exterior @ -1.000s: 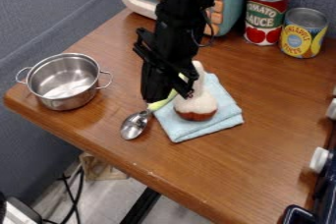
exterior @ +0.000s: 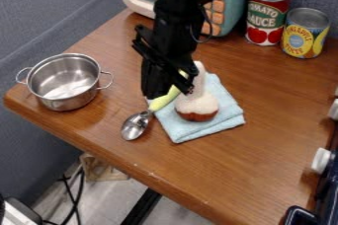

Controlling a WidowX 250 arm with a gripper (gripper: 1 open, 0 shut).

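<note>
The black gripper (exterior: 161, 76) reaches down from the top centre over a folded light blue cloth (exterior: 218, 123). On the cloth sit a cupcake with white top (exterior: 199, 105) and a pale yellow-green item, partly hidden by the gripper. A metal spoon (exterior: 134, 126) lies at the cloth's left edge. The gripper's fingertips are dark and overlap the items behind, so whether it is open or shut is unclear.
A steel pot (exterior: 65, 83) stands at the table's left edge. A tomato sauce can (exterior: 266, 17), a yellow can (exterior: 305, 37) and a teal toy appliance (exterior: 230, 2) stand at the back. A dark appliance lines the right edge; the front table is clear.
</note>
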